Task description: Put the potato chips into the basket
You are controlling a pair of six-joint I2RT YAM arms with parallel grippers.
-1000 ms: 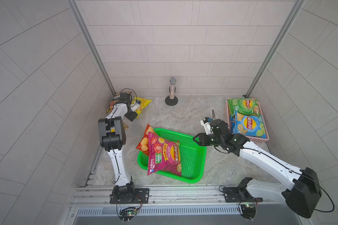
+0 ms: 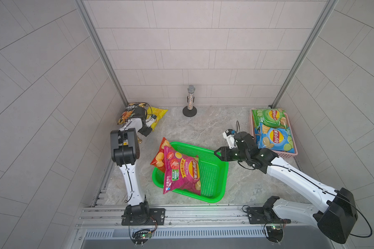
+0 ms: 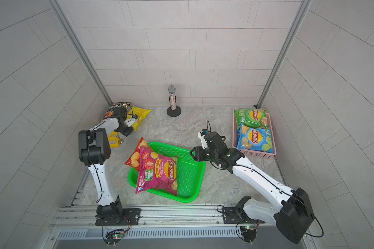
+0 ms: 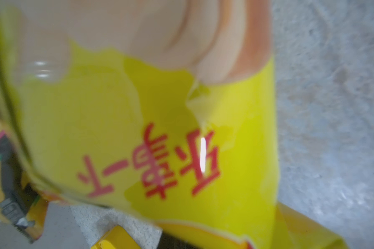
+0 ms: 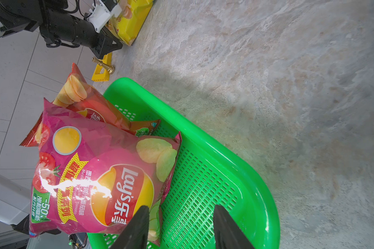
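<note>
A yellow chip bag [image 2: 158,114] lies at the far left of the table, and it fills most of the left wrist view [image 4: 162,99]. My left gripper [image 2: 145,131] is at its near edge, looking shut [image 5: 111,46]. Whether any of the bag's edge is between its fingers is hidden. In the green basket [image 2: 218,182] a pink chip bag [image 2: 182,169] leans over the left rim, with a red-orange bag [image 2: 159,158] beneath and behind it. Above the basket's right side my right gripper stands open, nothing between its fingers.
A dark chip bag [image 2: 131,110] lies behind the left arm. At right, a pink basket [image 2: 295,149] holds a green bag [image 2: 272,117] and a blue bag [image 2: 276,139]. A black-based stand [image 2: 190,110] is at the back. The middle table is clear.
My left gripper has moved down by the yellow bag over the last second. The right arm has barely moved.
</note>
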